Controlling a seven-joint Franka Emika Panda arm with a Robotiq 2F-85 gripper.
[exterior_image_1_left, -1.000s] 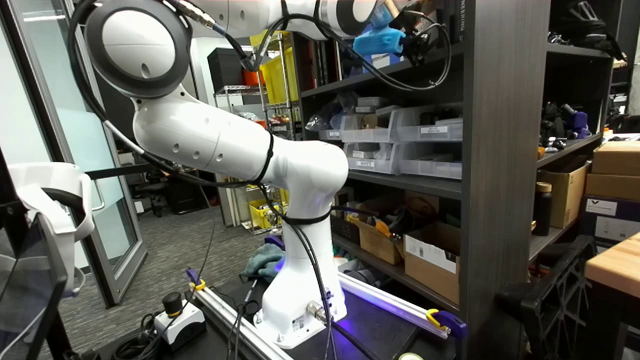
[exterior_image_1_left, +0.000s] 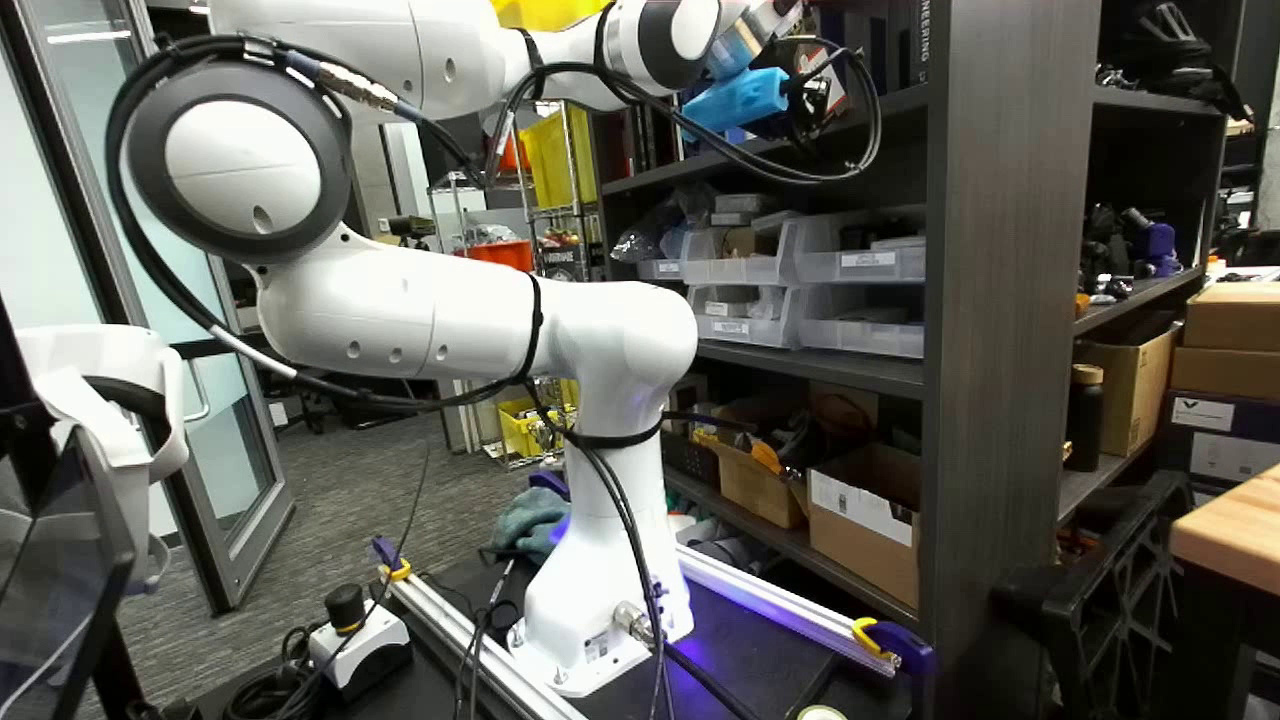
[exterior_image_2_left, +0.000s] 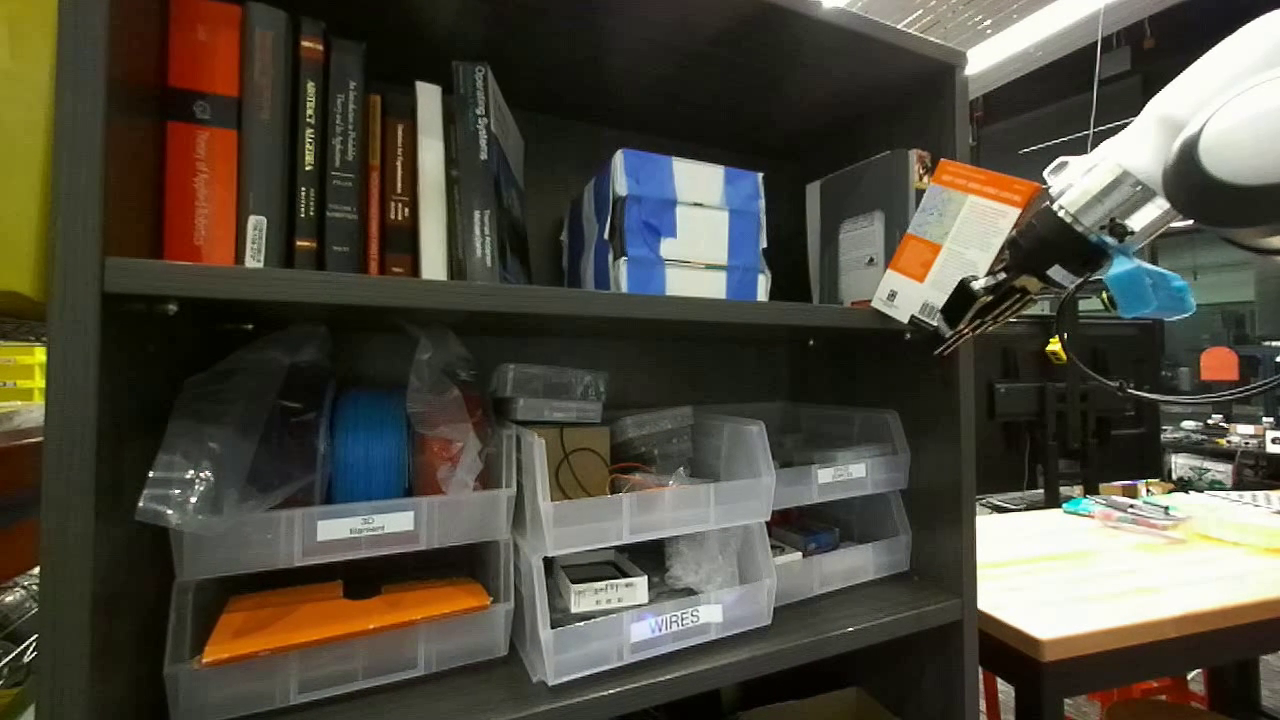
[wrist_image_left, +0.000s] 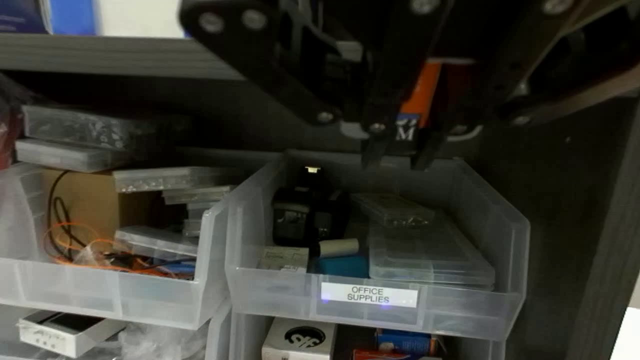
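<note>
An orange-and-white book (exterior_image_2_left: 956, 234) is tilted at the right end of the upper shelf, in front of its edge, its lower corner just below the shelf board. My gripper (exterior_image_2_left: 991, 300) is shut on it, coming from the right in exterior view 2. In the wrist view, the book's orange spine (wrist_image_left: 423, 90) with an "M" mark shows between the fingers of the gripper. Most of the book is hidden there by the dark linkages. A grey book (exterior_image_2_left: 854, 234) stands on the shelf just behind and left of the held one.
Blue-and-white striped boxes (exterior_image_2_left: 687, 228) sit mid-shelf, with free room on either side. A row of books (exterior_image_2_left: 342, 156) fills the left. Below are clear bins, including the office supplies bin (wrist_image_left: 372, 312). The shelf's side panel (exterior_image_1_left: 996, 360) bounds the right.
The arm's elbow has lowered and swung left in exterior view 1. The wrist and its blue mount have shifted slightly left and down.
</note>
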